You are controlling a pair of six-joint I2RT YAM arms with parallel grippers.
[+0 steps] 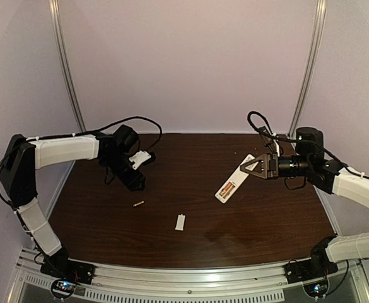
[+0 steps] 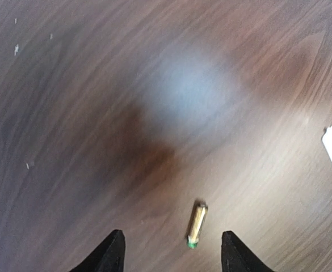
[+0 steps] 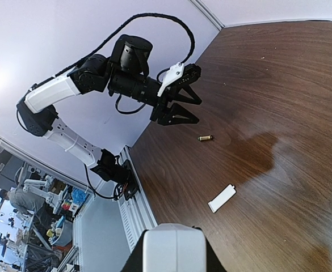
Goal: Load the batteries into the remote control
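Observation:
My right gripper (image 1: pixel 255 166) is shut on the white remote (image 1: pixel 233 182), held tilted with a battery showing in its compartment; in the right wrist view the remote's end (image 3: pixel 174 249) fills the bottom middle. A loose battery (image 1: pixel 138 203) lies on the table at the left, gold with a green end (image 2: pixel 197 222) in the left wrist view. The white battery cover (image 1: pixel 180 222) lies at front middle. Above and a little behind the loose battery, my left gripper is open with nothing between its fingers.
The dark wooden table (image 1: pixel 190 158) is mostly clear, bounded by pale walls and a metal rail (image 1: pixel 184 270) along the front edge.

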